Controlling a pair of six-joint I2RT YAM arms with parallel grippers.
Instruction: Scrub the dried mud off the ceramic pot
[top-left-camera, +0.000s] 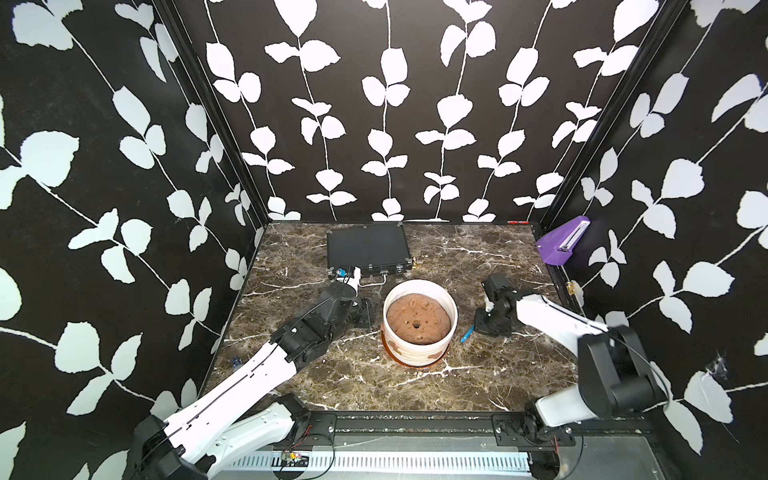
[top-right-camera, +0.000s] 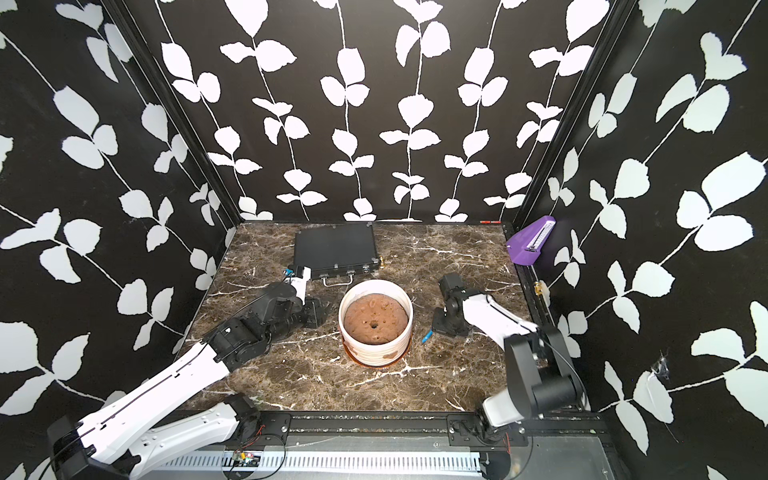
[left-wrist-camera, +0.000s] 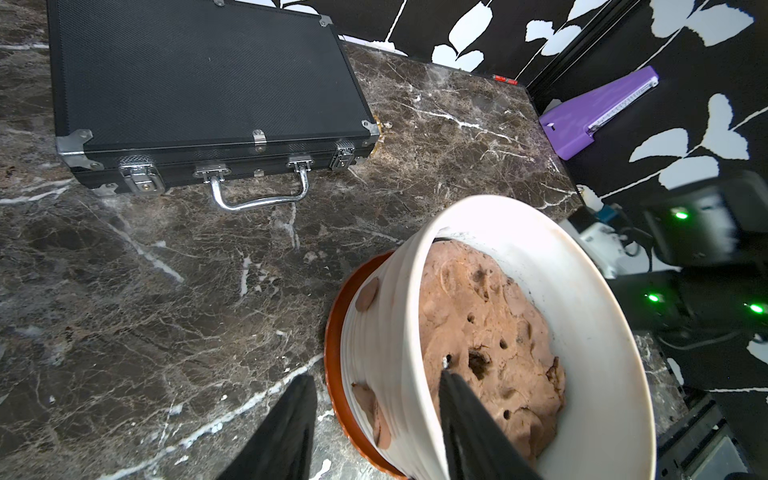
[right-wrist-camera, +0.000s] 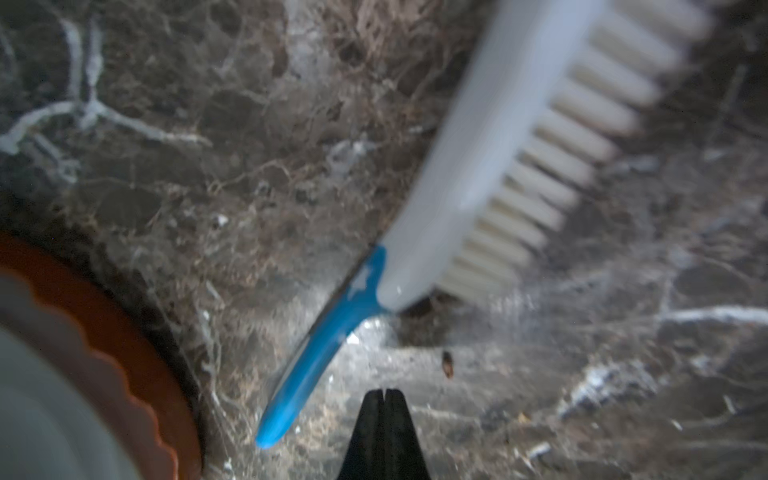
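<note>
The white ceramic pot (top-left-camera: 412, 350) stands on an orange-brown saucer (left-wrist-camera: 334, 352), filled with brown soil (top-left-camera: 417, 318). Brown mud patches (left-wrist-camera: 362, 398) mark its outer wall in the left wrist view. My left gripper is open at the pot's left side, one finger over the soil side of the rim and the other outside; contact cannot be told. The right gripper is shut, with nothing showing between its fingertips. Ahead of them in the right wrist view is the brush (right-wrist-camera: 488, 176), white-headed and pale-bristled, with a blue handle (right-wrist-camera: 320, 352) pointing toward the saucer.
Behind the left gripper lies a black case (top-left-camera: 368, 246) with a metal handle. A purple holder (top-left-camera: 562, 240) is at the right wall. Marble tabletop (top-left-camera: 472, 248) is clear behind the pot and along the front.
</note>
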